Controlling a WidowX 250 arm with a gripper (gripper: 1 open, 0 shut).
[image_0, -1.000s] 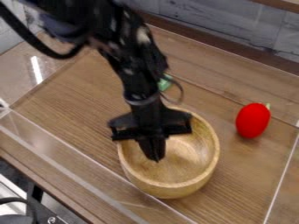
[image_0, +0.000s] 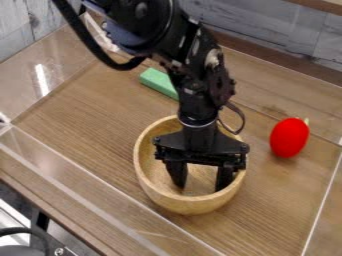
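My black robot arm reaches down from the upper left to my gripper (image_0: 199, 166), which is low inside a round beige bowl (image_0: 190, 200) in the lower middle. The gripper's two fingers stand apart over the bowl's floor, with nothing visible held between them. The gripper hides much of the bowl's interior.
A red tomato-like object (image_0: 289, 138) lies right of the bowl. A green block (image_0: 158, 82) lies behind the arm at upper left. The wooden table (image_0: 80, 130) is clear on the left.
My gripper has moved toward the right within the bowl. More of the green block now shows beside the arm.
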